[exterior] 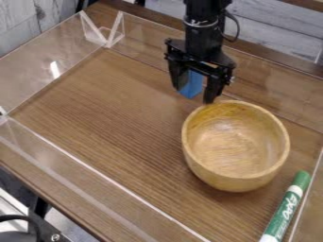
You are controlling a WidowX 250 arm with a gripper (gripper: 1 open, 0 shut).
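Note:
My gripper [195,76] is low over the wooden table at the upper middle, around a blue object [190,84] that it partly hides; whether the fingers touch it is unclear. A cream oval bowl [235,157] sits just below and to the right. A green-and-white marker or tube [286,207] lies at the lower right.
The left and middle of the wooden table [101,132] are clear. A clear plastic edge runs along the left side, with a clear plastic bracket [106,30] at the top left.

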